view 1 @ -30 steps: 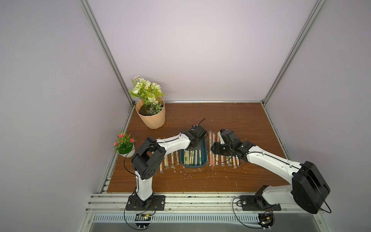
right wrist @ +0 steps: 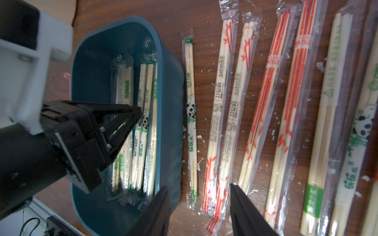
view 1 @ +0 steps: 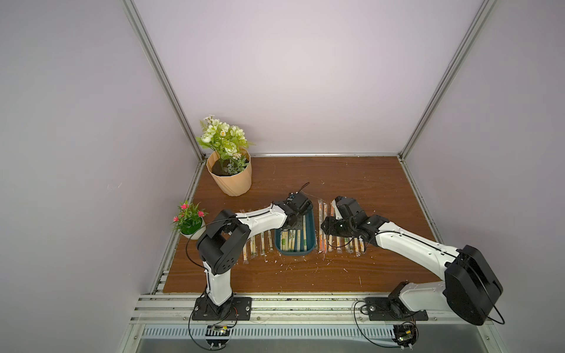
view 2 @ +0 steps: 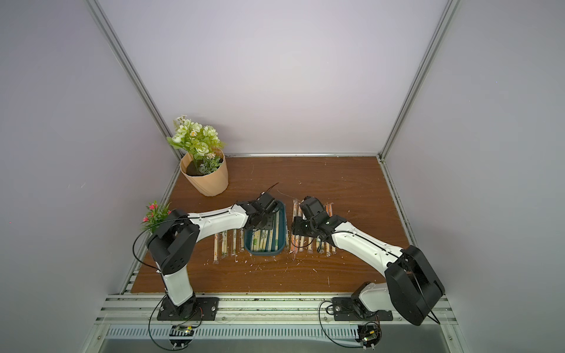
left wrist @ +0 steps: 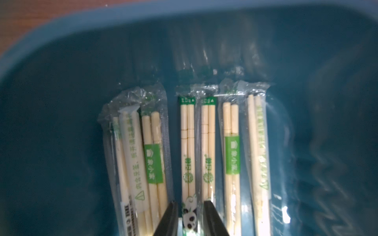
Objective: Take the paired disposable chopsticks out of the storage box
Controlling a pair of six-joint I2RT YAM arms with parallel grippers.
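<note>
The teal storage box point(right wrist: 168, 78) sits mid-table, holding several wrapped chopstick pairs. In the left wrist view my left gripper hangs over them, part open, its tips around a panda-printed pair point(left wrist: 187, 149); contact is unclear. Other pairs point(left wrist: 232, 153) lie on either side. My right gripper stands open right of the box, above wrapped pairs on the table point(right wrist: 256, 137).
Rows of wrapped chopsticks flank the box on both sides. A large flower pot point(view 1: 229, 179) stands at back left, a small flower pot point(view 1: 194, 229) at left. The table's back right is clear.
My left arm is slightly left of where it was a second ago. The right arm is still.
</note>
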